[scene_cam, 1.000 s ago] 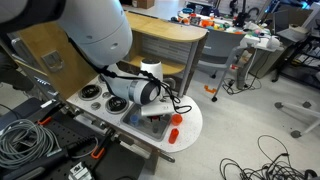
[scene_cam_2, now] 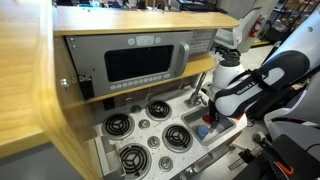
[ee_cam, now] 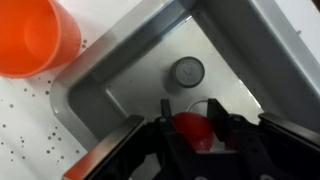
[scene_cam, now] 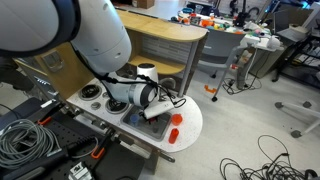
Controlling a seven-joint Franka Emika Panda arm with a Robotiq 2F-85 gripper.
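Note:
My gripper is low over the grey metal sink [ee_cam: 132,82], shut on a small red rounded object [ee_cam: 194,131]. In the wrist view this object sits between the dark fingers, and its lower part is hidden. A round drain [ee_cam: 187,71] shows in the sink floor just beyond it. From outside, the arm reaches down into the sink [scene_cam: 157,127], and the held object cannot be made out clearly.
An orange cup [ee_cam: 36,38] stands on the speckled counter beside the sink. A red item [scene_cam: 174,135] lies on the counter's right part. Something blue [scene_cam_2: 203,131] is in the sink. Stove burners [scene_cam_2: 134,157] and a microwave [scene_cam_2: 130,62] are to the left.
The arm and gripper have shifted slightly left and lower over the sink in exterior view 1. The counter objects have stayed put.

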